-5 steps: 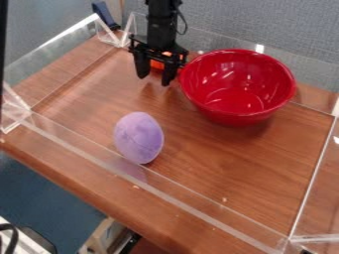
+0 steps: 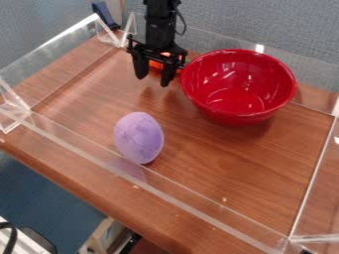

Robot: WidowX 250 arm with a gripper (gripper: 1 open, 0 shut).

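Note:
My black gripper [image 2: 154, 63] hangs at the back of the wooden tray, just left of a large red bowl [image 2: 239, 84]. An orange-red object [image 2: 167, 68] lies behind its fingers, mostly hidden; I cannot tell whether they hold it. A purple egg-shaped object [image 2: 139, 137] lies at the front left of the wooden surface.
Clear plastic walls [image 2: 159, 191] edge the wooden surface [image 2: 244, 174]. A grey textured wall stands behind. The left part and the front right of the surface are otherwise clear.
My gripper has shifted very slightly at the back, beside the bowl. The bowl and purple object have not visibly moved.

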